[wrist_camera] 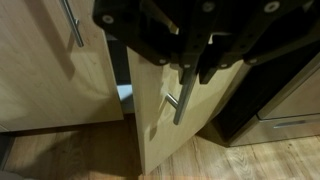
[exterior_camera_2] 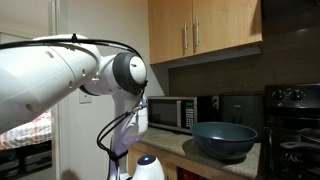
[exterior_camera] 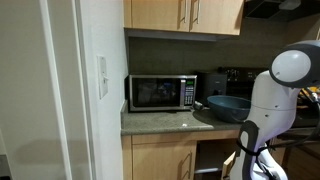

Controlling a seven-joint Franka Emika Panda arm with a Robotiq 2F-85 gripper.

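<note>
In the wrist view, a light wood cabinet door [wrist_camera: 155, 112] stands ajar, with a dark gap along its left edge. My gripper is at the upper end of the door's metal bar handle [wrist_camera: 181, 108] and is shut on it. The lower part of the bar sticks out below the fingers. The open cupboard [exterior_camera: 208, 156] shows beneath the counter in exterior view 1, while the arm hides most of the door there. Neither exterior view shows the fingertips clearly.
A neighbouring closed door with its own handle [wrist_camera: 72, 22] is to the left. On the counter [exterior_camera: 160, 122] stand a microwave [exterior_camera: 162, 93] and a large dark bowl [exterior_camera_2: 224, 138] near the edge. A stove [exterior_camera_2: 291, 135] adjoins at the right. Wood floor [wrist_camera: 75, 150] lies below.
</note>
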